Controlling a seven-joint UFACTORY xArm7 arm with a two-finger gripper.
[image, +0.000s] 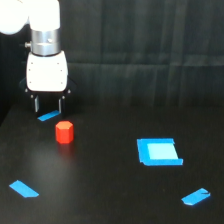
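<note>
My gripper (48, 103) hangs from the white arm at the upper left, its fingers apart and pointing down, with nothing seen between them. A red block (65, 132) stands on the black table just below and right of the gripper, apart from it. On the right lies a blue square (145, 160) with a pale white-cyan middle.
Short blue tape strips lie on the table (110, 200) behind the red block (49, 115), at the front left (24, 189) and at the front right (196, 197). The middle and front of the table are otherwise clear. A dark curtain hangs behind.
</note>
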